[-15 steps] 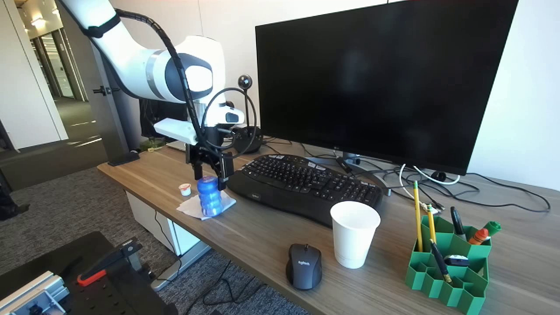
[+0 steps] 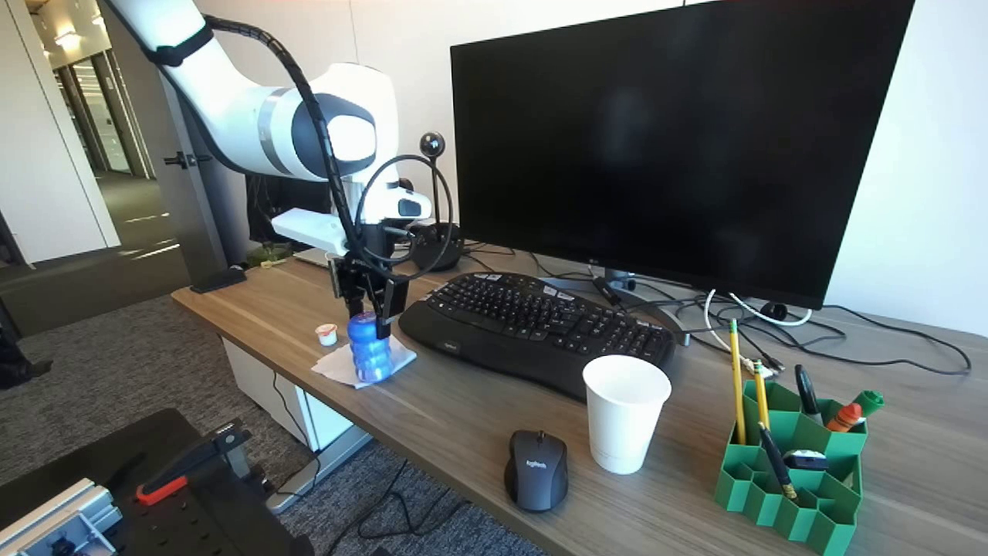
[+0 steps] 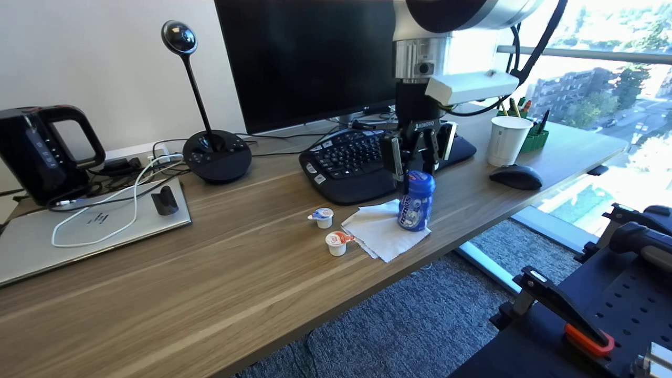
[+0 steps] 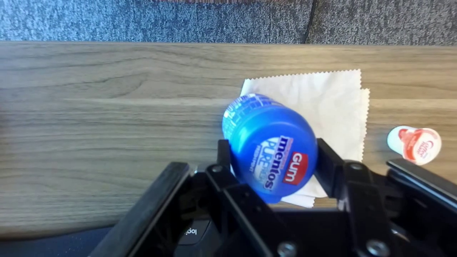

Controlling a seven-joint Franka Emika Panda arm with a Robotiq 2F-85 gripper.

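Note:
A blue Mentos gum bottle [image 4: 274, 150] stands upright on a white napkin [image 3: 376, 236] near the desk's front edge. My gripper is shut on the bottle's upper part, coming from above, with one finger [image 4: 223, 154] on one side of the lid and the other finger [image 4: 326, 162] on the opposite side. In the first exterior view the bottle [image 2: 371, 350] still rests on the napkin, with its lid between the black fingers. The second exterior view shows its label facing the camera.
Two creamer cups, one red-lidded [image 3: 337, 242] and one blue-lidded [image 3: 323, 217], sit beside the napkin. A black keyboard [image 2: 537, 324] lies behind the bottle. Farther right are a mouse [image 2: 537, 469], a white paper cup [image 2: 625, 414] and a green pen holder [image 2: 796, 463]. Bare desk lies left of the creamers.
My gripper's fingers have come closer together, closing onto the bottle's lid. The arm and the bottle look to be in the same place.

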